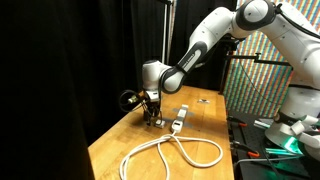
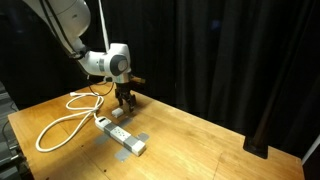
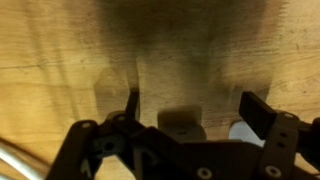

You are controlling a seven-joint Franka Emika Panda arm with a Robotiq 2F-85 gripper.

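Observation:
My gripper (image 1: 153,118) points down at the wooden table, low over it or touching; I cannot tell which. In the wrist view the gripper is open, with bare wood and part of a small white block between its fingers. A small white block (image 1: 161,124), perhaps a plug, lies close beside the gripper; exterior view 2 shows this white block (image 2: 118,112) too. Farther to the side rests a white power strip (image 1: 178,124), seen also as a long power strip (image 2: 121,136) with a pale cable (image 2: 72,136) looping from it.
The cable (image 1: 143,147) curves across the table's near part in exterior view 1. A black curtain (image 2: 215,60) stands behind the table. Bare wood (image 2: 215,150) spreads widely to the right in exterior view 2.

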